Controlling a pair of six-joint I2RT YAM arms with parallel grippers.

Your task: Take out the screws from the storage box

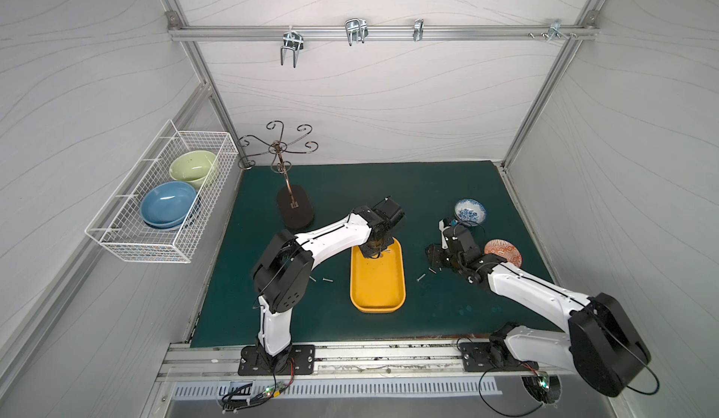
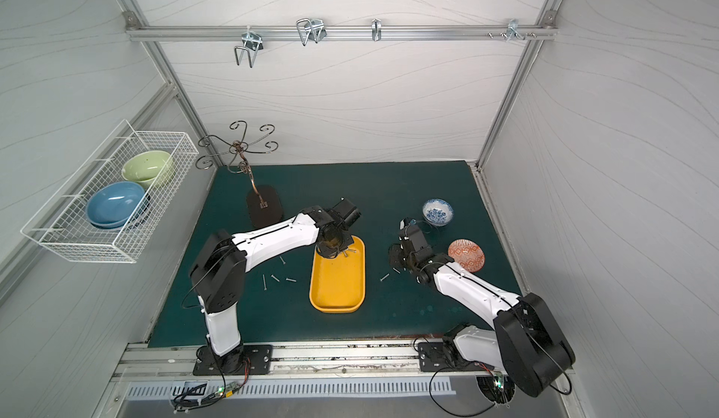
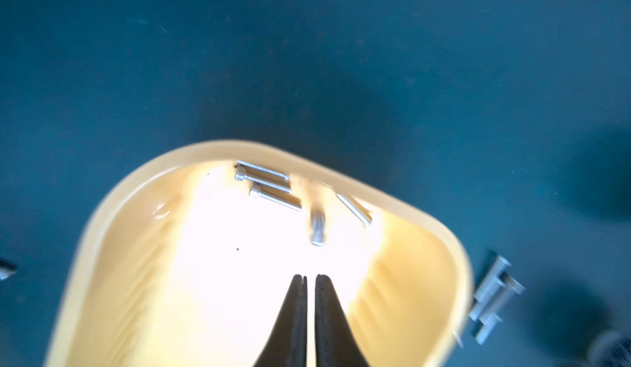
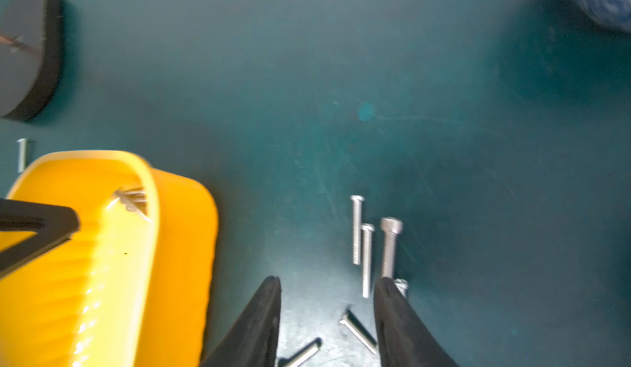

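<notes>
My left gripper hangs over the yellow storage box [image 1: 378, 287], fingertips close together; what is between them cannot be made out. Several screws [image 3: 272, 199] lie inside at the box's far end. More screws [image 4: 389, 242] lie on the table right of the box, others left of it. My right gripper is above those on the right, fingers apart with none of the screws held.
A metal stand with a dark base [image 1: 296, 208] stands behind-left. A blue patterned bowl [image 1: 470, 212] and an orange dish [image 1: 503, 250] sit at the right. A wire basket [image 1: 134, 245] hangs left. The back middle of the table is clear.
</notes>
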